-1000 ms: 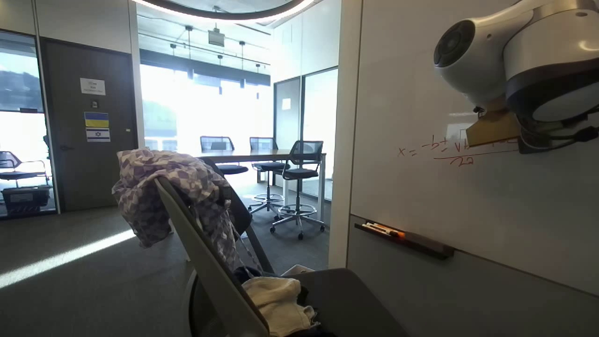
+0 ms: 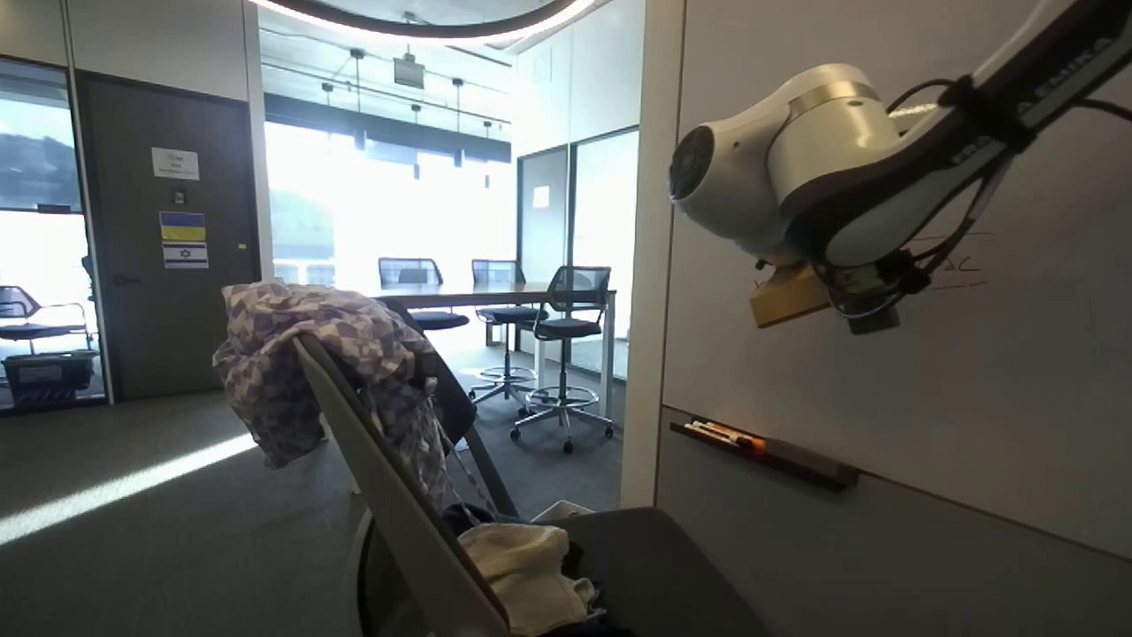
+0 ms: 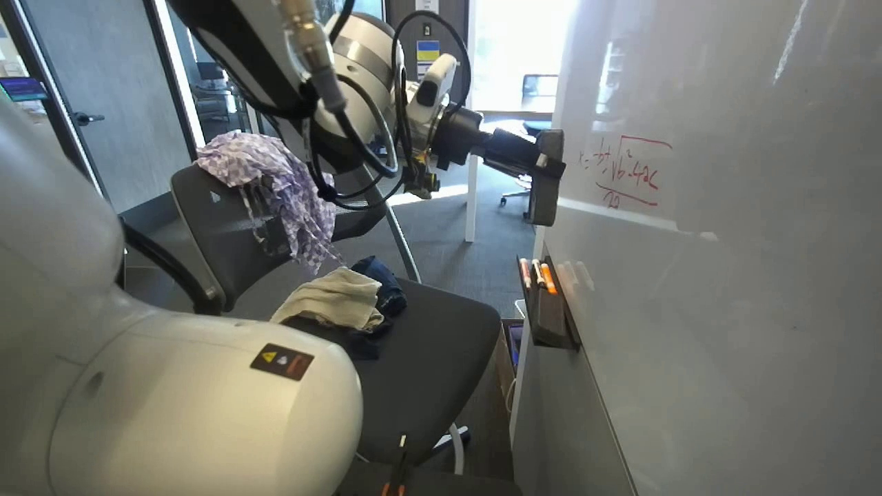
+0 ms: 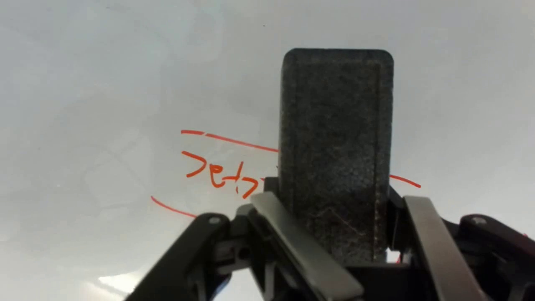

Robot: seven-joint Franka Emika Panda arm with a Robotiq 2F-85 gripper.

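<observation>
A dark whiteboard eraser (image 4: 336, 125) is gripped upright between the two fingers of my gripper, which is shut on it. The whiteboard (image 3: 744, 331) carries a red handwritten formula (image 3: 632, 175). Part of that red writing (image 4: 218, 175) shows left of the eraser in the wrist view, and a little more right of it; the rest is hidden behind eraser and fingers. From exterior view 2 the held eraser (image 3: 546, 182) is near the board's left side, level with the formula; contact with the board cannot be told. Exterior view 1 has my arm blocking most of the writing.
Below the formula, a marker tray (image 3: 550, 318) with several markers juts from the board. A dark chair (image 3: 430, 347) stands close by, with a beige cloth (image 3: 335, 299) on its seat and a patterned cloth (image 3: 281, 194) over its back. The board's lower right is clear.
In exterior view 1 the arm and gripper have shifted left and slightly down, now covering most of the red formula that showed before.
</observation>
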